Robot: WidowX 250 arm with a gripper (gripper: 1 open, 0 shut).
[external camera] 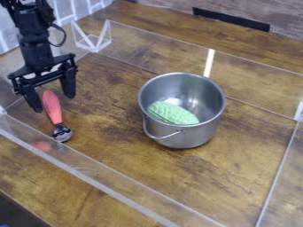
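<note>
The black gripper (42,82) hangs at the left, open, its fingers spread above a long utensil with a red handle (52,107) and a dark, shiny end toward the bottom. A steel pot (199,133) with a wire handle stands right of centre, holding a pale green ribbed object (174,113).
The wooden table (178,182) is mostly bare around the pot and utensil. Clear panels border the work area along the left front, the back and the right. A white frame stands at the back left, and a white strip lies behind the pot.
</note>
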